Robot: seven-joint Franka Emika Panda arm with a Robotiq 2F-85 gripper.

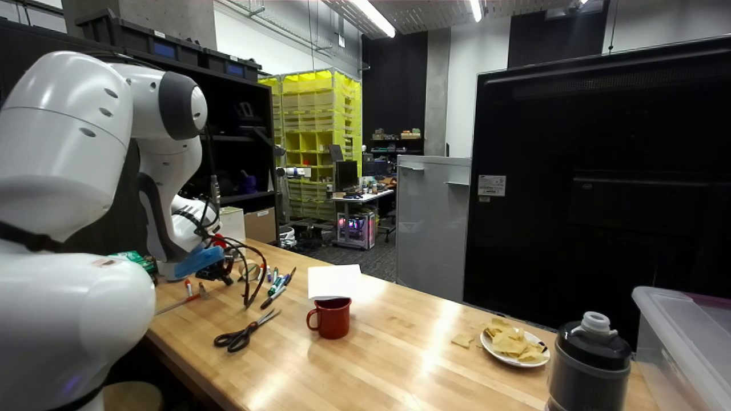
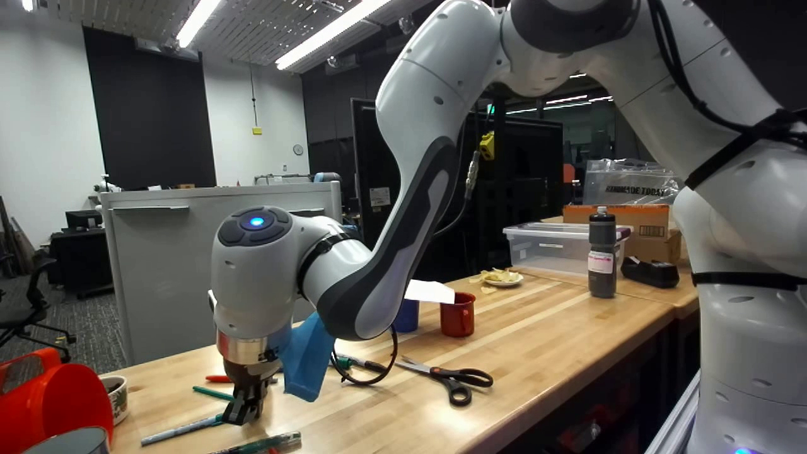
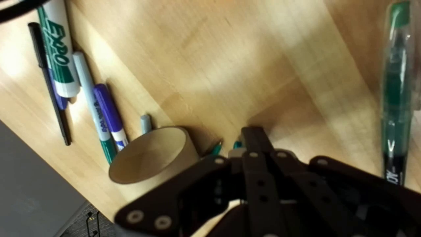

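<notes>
My gripper is shut low over the wooden table, its black fingers together and no object evident between them. Close by the fingertips, a teal pen tip (image 3: pixel 217 147) shows; the rest of that pen is hidden behind the gripper. From the second exterior view, the gripper (image 2: pixel 243 412) points down among scattered pens, with a grey-blue marker (image 2: pixel 181 430) ending right beside its fingers. A cardboard-coloured tape ring (image 3: pixel 154 156) stands left of the fingers in the wrist view. To their right lies a clear-barrelled green marker (image 3: pixel 394 91).
A white-and-green Expo marker (image 3: pixel 61 51), a purple marker (image 3: pixel 108 110) and other pens lie left in the wrist view. Scissors (image 1: pixel 240 335), a red mug (image 1: pixel 332 318), a chip plate (image 1: pixel 514 342) and a bottle (image 1: pixel 589 363) are spread along the table. Its middle front is clear.
</notes>
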